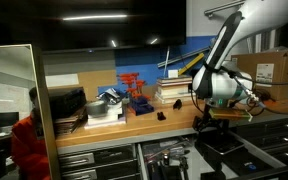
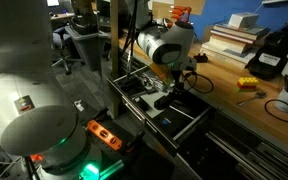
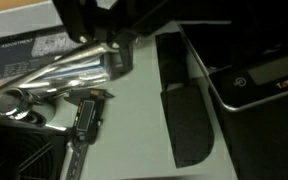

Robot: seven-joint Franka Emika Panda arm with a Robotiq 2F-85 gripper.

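My gripper shows as dark parts along the top of the wrist view, open; nothing is seen held. Exterior view 1 has the gripper (image 1: 222, 122) low over the open drawer on the right. Under it in the wrist view lie a black sheath-like pouch (image 3: 187, 125), a digital caliper (image 3: 87, 118) and a shiny metal tool (image 3: 72, 73). A Taylor scale (image 3: 259, 80) sits at the right. The exterior view 2 drawer holds a black object (image 2: 164, 101) below the arm; the gripper's tips are hard to make out there.
The wooden counter (image 2: 224, 85) runs behind the drawer, with stacked books (image 2: 234, 38) and a yellow-red block (image 2: 248, 83) on it. A cardboard box (image 1: 257, 68) stands at the right back. Pale drawer floor is bare around the pouch.
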